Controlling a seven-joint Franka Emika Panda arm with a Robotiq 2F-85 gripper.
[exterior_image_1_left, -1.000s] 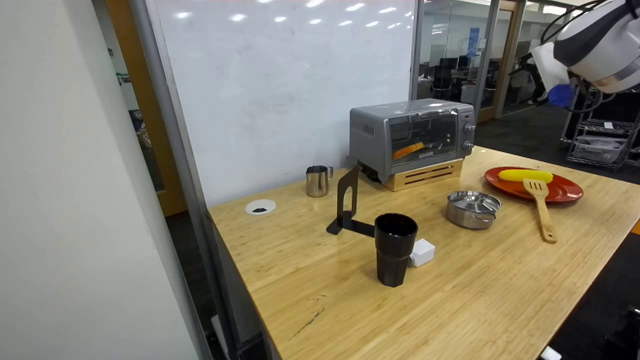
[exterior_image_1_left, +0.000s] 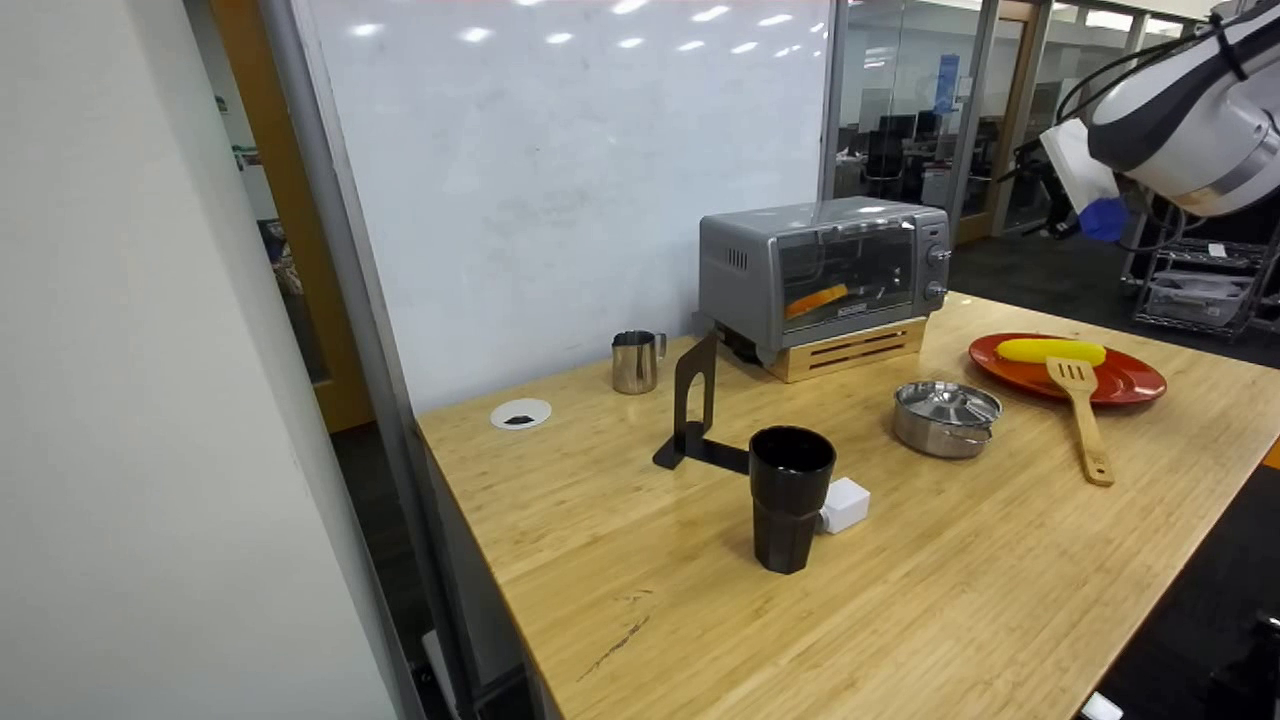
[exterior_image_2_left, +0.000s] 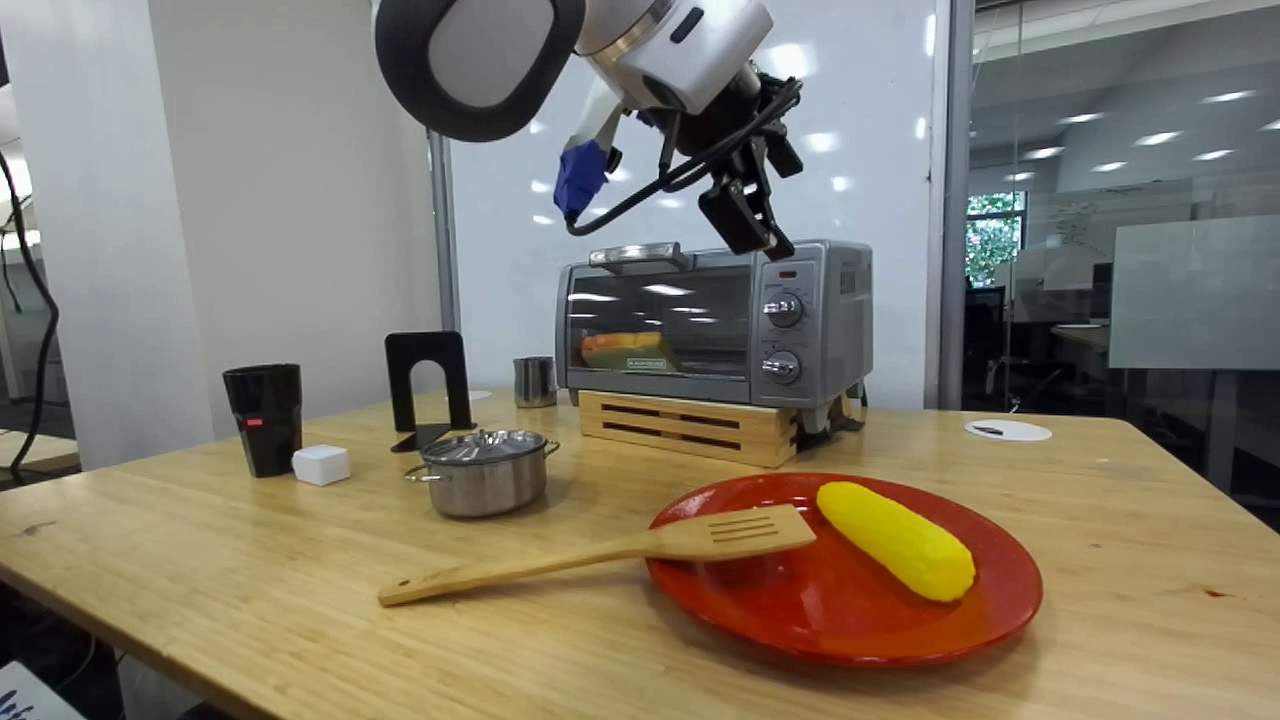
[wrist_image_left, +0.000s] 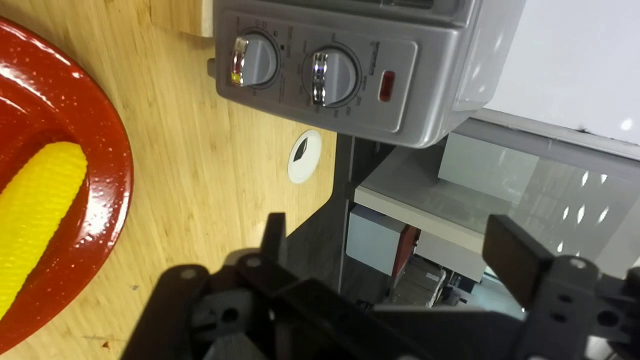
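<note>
My gripper stands open, its two dark fingers wide apart with nothing between them. In exterior view 2 the gripper (exterior_image_2_left: 774, 204) hangs in the air in front of the upper right of the grey toaster oven (exterior_image_2_left: 848, 324). The oven door is closed, and something orange and green shows behind its glass. Two knobs (wrist_image_left: 339, 77) are visible on the oven's panel in the wrist view. A yellow corn cob (exterior_image_2_left: 900, 540) lies on the red plate (exterior_image_2_left: 768, 630), and a wooden spatula (exterior_image_2_left: 576, 554) rests its slotted head on the plate's rim.
A lidded steel pot (exterior_image_1_left: 942, 430) sits between the oven and the table front. Farther left stand a black cup (exterior_image_1_left: 786, 516), a white block (exterior_image_1_left: 846, 504), a black bookend (exterior_image_1_left: 708, 396) and a steel pitcher (exterior_image_1_left: 636, 362). The table's front left is clear.
The arm has shifted slightly left and a little lower in exterior view 1. The objects on the table have stayed where they were.
</note>
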